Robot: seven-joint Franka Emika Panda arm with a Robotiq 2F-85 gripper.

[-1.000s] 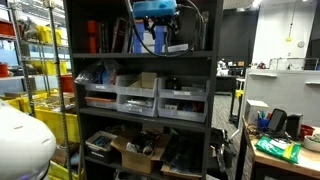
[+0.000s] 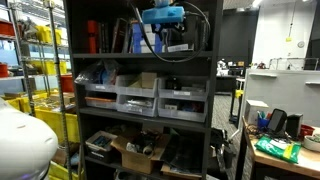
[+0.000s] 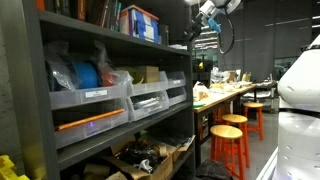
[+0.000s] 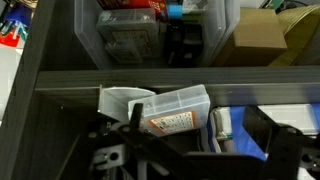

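My gripper stands open in the wrist view, its dark fingers (image 4: 253,118) apart at the lower edge. Beyond and between them is a white box (image 4: 180,103) with an orange label (image 4: 170,123), inside a dark shelf compartment. Nothing is visibly gripped. Above the shelf board, clear bins (image 4: 133,42) hold packaged items, and a brown cardboard box (image 4: 255,40) is at right. In exterior view 1 the blue-and-black wrist (image 2: 163,16) is at the upper shelf of the dark rack; the fingertips are too small to make out there.
Clear plastic bins (image 2: 136,88) fill the rack's middle shelf, with a cardboard box (image 2: 140,160) lower down. Upright books or folders (image 2: 120,36) stand left of the wrist. A wooden table (image 2: 285,160) is at the right, and orange stools (image 3: 229,132) stand beyond the rack.
The wrist at the upper shelf has come down a little and slightly to the right over the last second. The rack and its contents look unmoved.
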